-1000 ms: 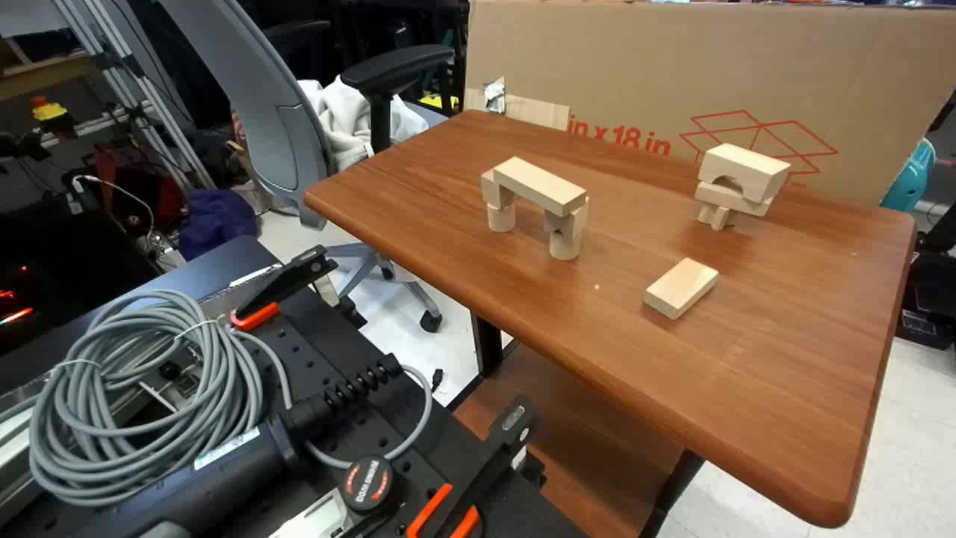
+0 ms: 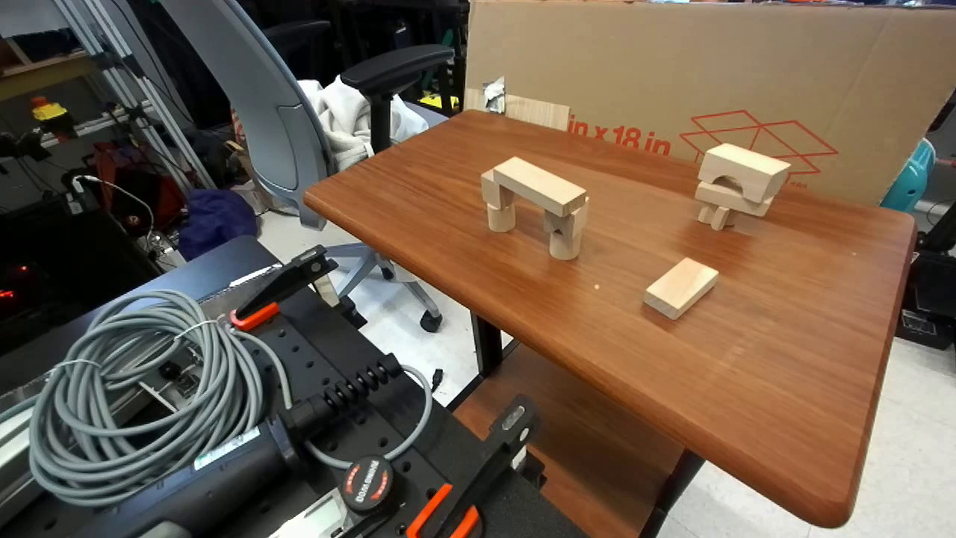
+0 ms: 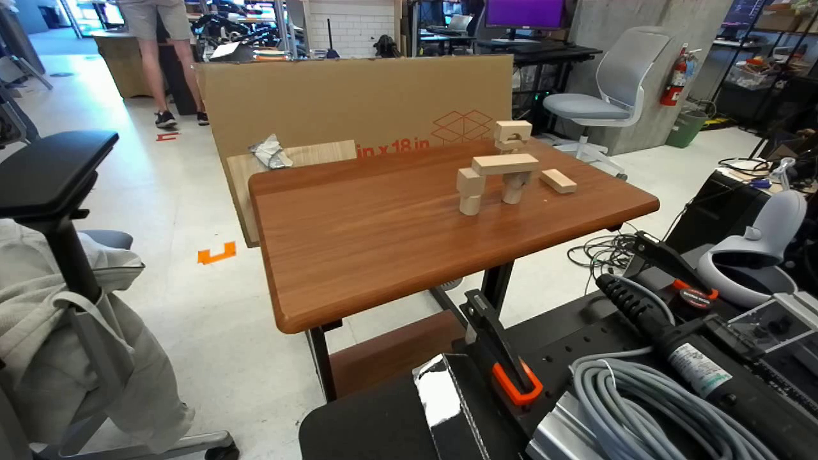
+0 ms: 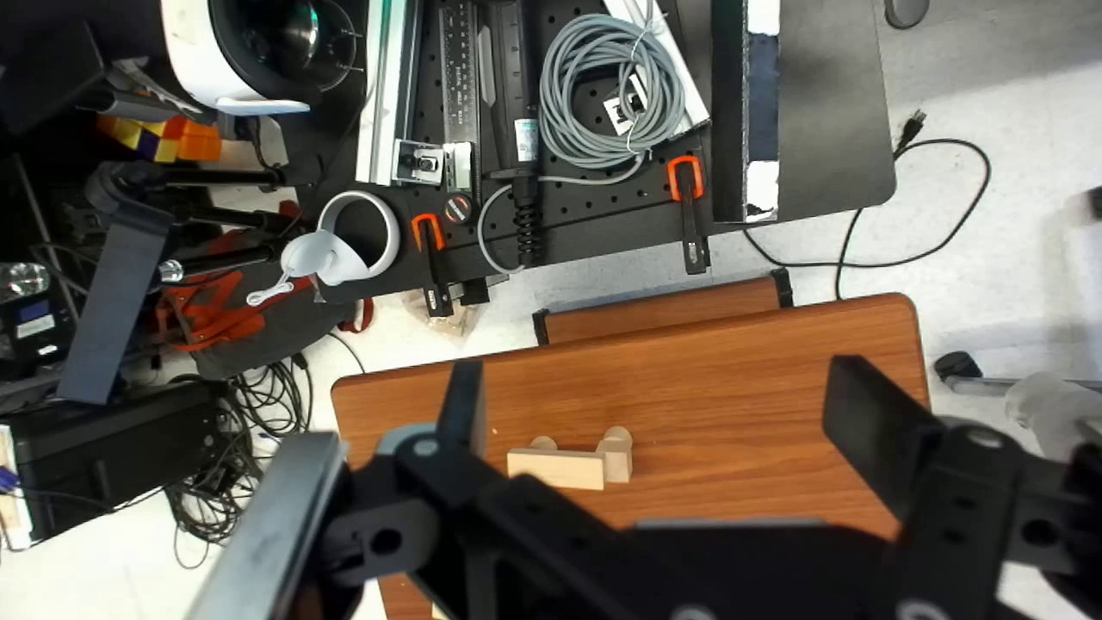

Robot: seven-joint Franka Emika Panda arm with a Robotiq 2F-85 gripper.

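Note:
On the brown table [image 2: 430,211] stands a wooden bridge; its flat top plank [image 2: 540,185] rests across two stacked supports, one with a cylinder [image 2: 565,242] at its foot. Farther right, an arch block [image 2: 744,172] sits on top of another stack of wooden pieces. A loose rectangular block [image 2: 681,288] lies flat by itself between the bridge and the table's right edge. My gripper appears only in the wrist view, high above the table, its fingers wide apart and nothing between them. The bridge plank [image 4: 555,468] shows below, while the gripper body hides much of the tabletop.
A cardboard sheet [image 3: 345,99] stands along the table's back edge. Beside the front edge, a black bench [image 4: 826,124] carries coiled grey cable [image 4: 611,93] and clamps. In exterior view 2, the table's left half is bare.

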